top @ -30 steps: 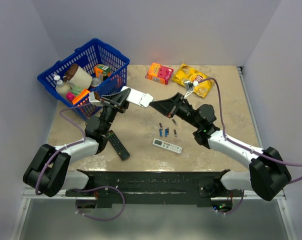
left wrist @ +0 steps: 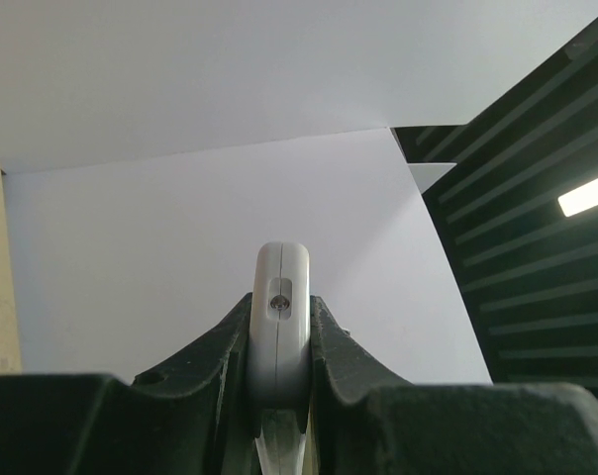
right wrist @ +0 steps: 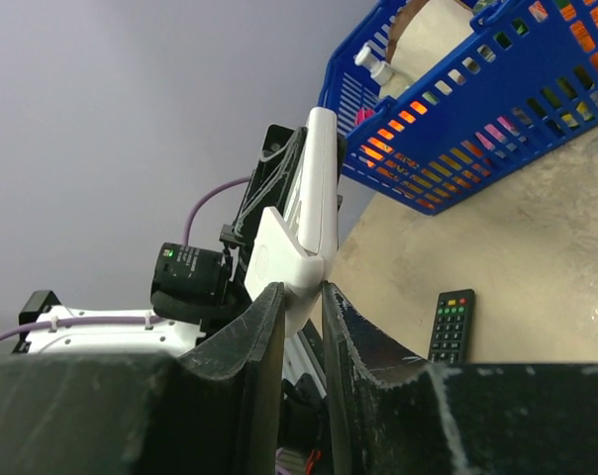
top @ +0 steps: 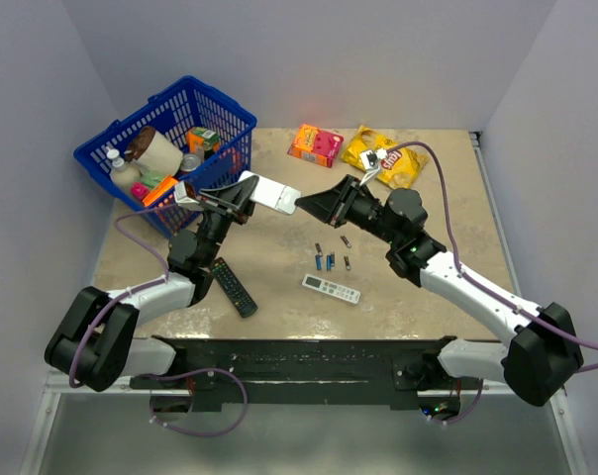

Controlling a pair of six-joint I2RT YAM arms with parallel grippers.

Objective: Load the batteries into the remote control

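My left gripper (top: 248, 194) is shut on a white remote (top: 267, 191), held in the air above the table. In the left wrist view the remote (left wrist: 279, 341) shows edge-on between the fingers. At its right end, in the top view, my right gripper (top: 300, 203) meets it. The right wrist view shows the white remote's near end (right wrist: 313, 269) at the right fingertips, a narrow gap between them; how firmly they grip is unclear. A seam crosses the remote near that end. Several small batteries (top: 330, 261) lie on the table below, blue and dark.
A white remote with a screen (top: 331, 288) and a black remote (top: 235, 287) lie on the table (top: 408, 297). Behind the left arm stands a full blue basket (top: 235, 158). A pink box (top: 316, 145) and a yellow bag (top: 383, 148) lie at the back.
The right arm's wrist has shifted slightly back and turned, its elbow moving a little toward the front right. The left arm and the things on the table stay put.
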